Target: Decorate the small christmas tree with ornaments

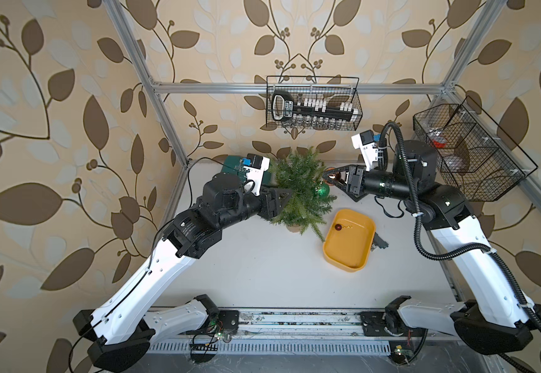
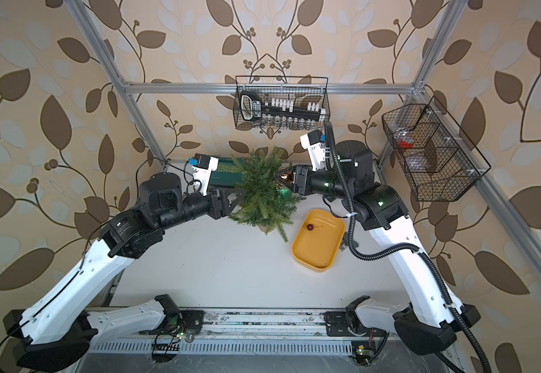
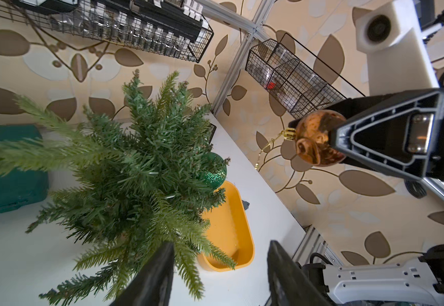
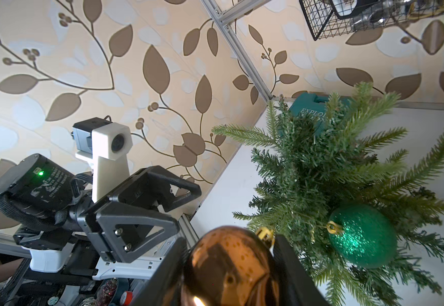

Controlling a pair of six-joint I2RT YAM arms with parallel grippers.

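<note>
The small green tree [image 1: 296, 192] stands mid-table with a glittery green ball [image 4: 363, 235] hanging in its right-side branches. My right gripper [image 2: 286, 178] is shut on a copper ornament [image 3: 317, 136] with a gold cap and dangling cord, held high at the tree's right. My left gripper is open, empty, raised at the tree's left front. A small dark red ornament [image 1: 338, 227] lies in the yellow tray [image 1: 354, 251].
A teal case [image 3: 13, 168] lies behind the tree at left. Wire baskets [image 1: 314, 102] [image 2: 432, 168] hang on the back and right walls. The front left of the table is clear.
</note>
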